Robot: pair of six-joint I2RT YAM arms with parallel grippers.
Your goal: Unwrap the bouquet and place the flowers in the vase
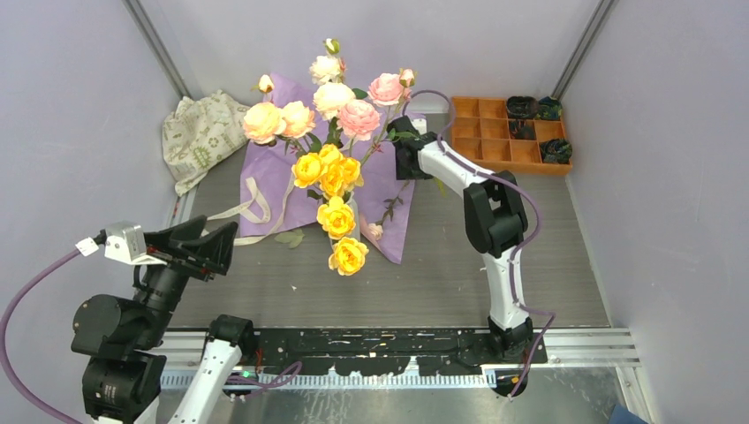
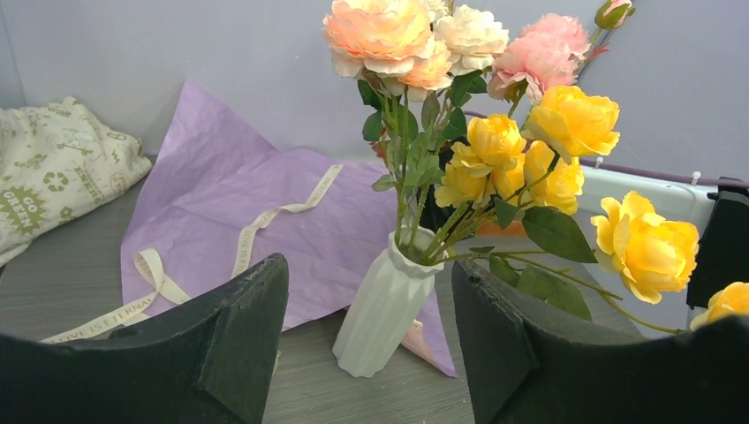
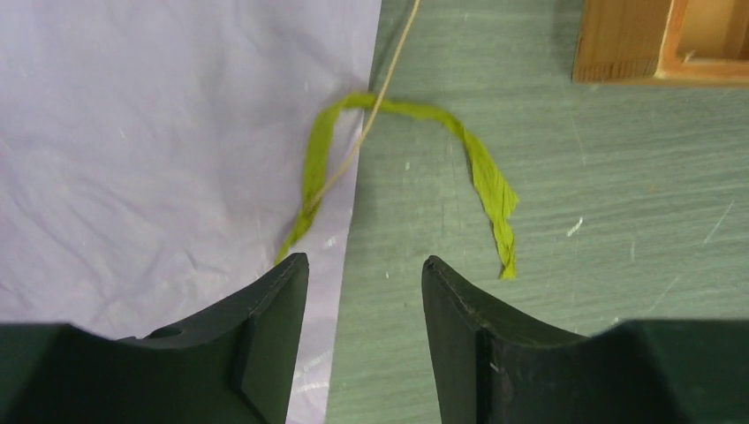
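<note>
A ribbed white vase (image 2: 384, 309) holds pink, cream, peach and yellow flowers (image 1: 331, 168); it appears slanted in the left wrist view. From above, the blooms mostly cover it. One pale pink flower (image 1: 374, 231) lies on the purple paper (image 1: 384, 181), its stem running up to the right. My left gripper is open, facing the vase from the left with nothing held; the vase stands beyond its fingers. Over the paper's right edge, my right gripper is open and empty. Ahead of it are a thin stem-like strand (image 3: 360, 137) and a green strip (image 3: 484, 172).
At the back right stands a wooden compartment box (image 1: 495, 157) with dark bundles. A patterned cloth bag (image 1: 199, 141) leans at the back left. Cream ribbon (image 1: 261, 212) crosses the paper's left side. Bare table (image 1: 424, 287) lies in front.
</note>
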